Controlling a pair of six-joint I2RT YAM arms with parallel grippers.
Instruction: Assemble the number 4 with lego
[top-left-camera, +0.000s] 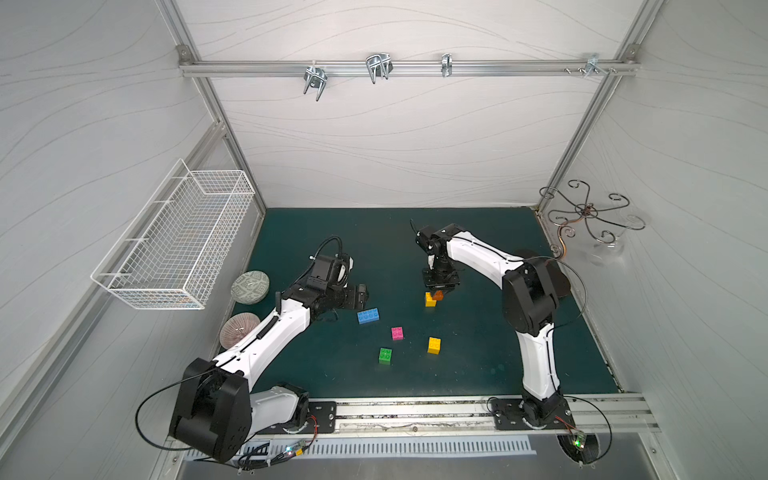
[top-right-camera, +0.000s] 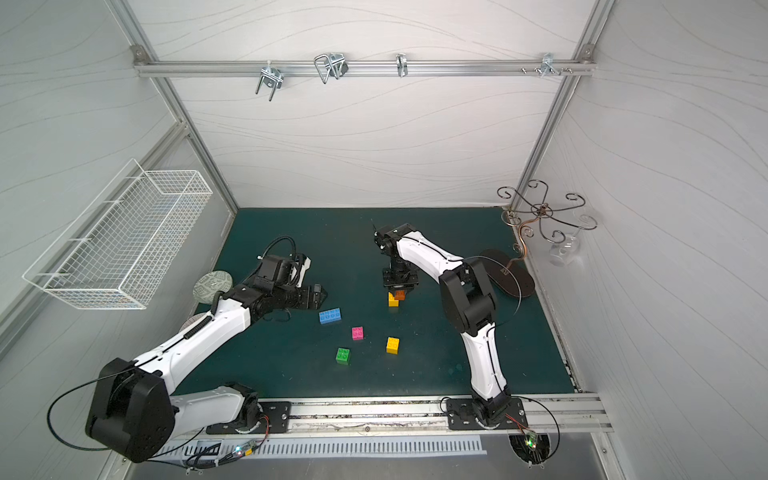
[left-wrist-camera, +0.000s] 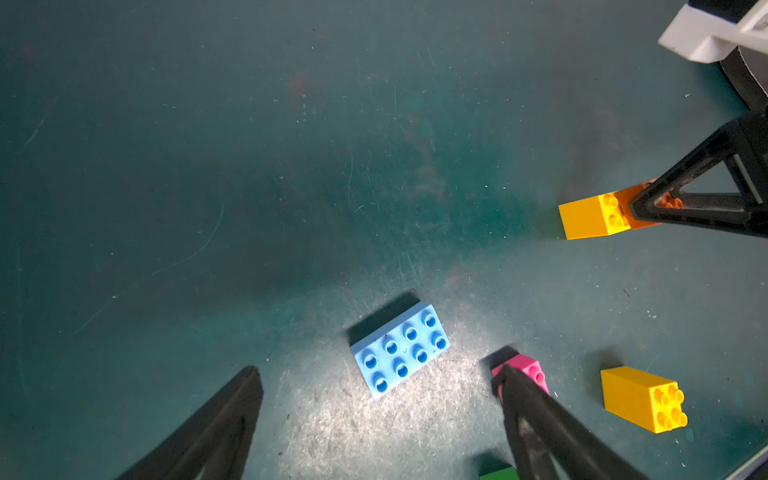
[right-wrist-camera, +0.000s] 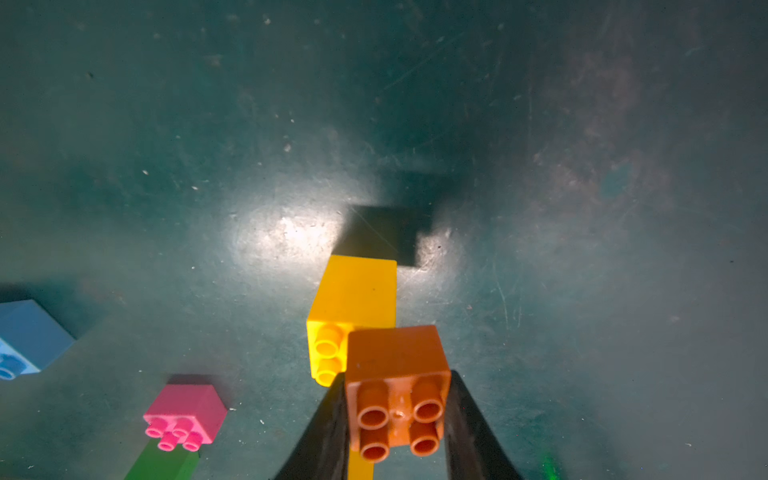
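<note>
My right gripper is shut on an orange brick (right-wrist-camera: 397, 352), its studs toward the camera. Close under and beside it stands a yellow brick (right-wrist-camera: 352, 292), studs up and partly covered by the orange one; whether they touch cannot be told. Over to the left, my left gripper is open above the table, nothing gripped. A light blue long brick (left-wrist-camera: 401, 349) lies on the table, framed between its spread fingers. A pink brick (top-left-camera: 397, 333), a green brick (top-left-camera: 385, 356) and a second yellow brick (top-left-camera: 433, 345) sit apart nearer the front.
Two round dishes, one grey (top-left-camera: 250, 287) and one pinkish (top-left-camera: 239, 329), stand at the left edge. A wire basket (top-left-camera: 180, 240) hangs on the left wall. A curled metal stand (top-left-camera: 586, 212) rises at the right. The table's back is bare.
</note>
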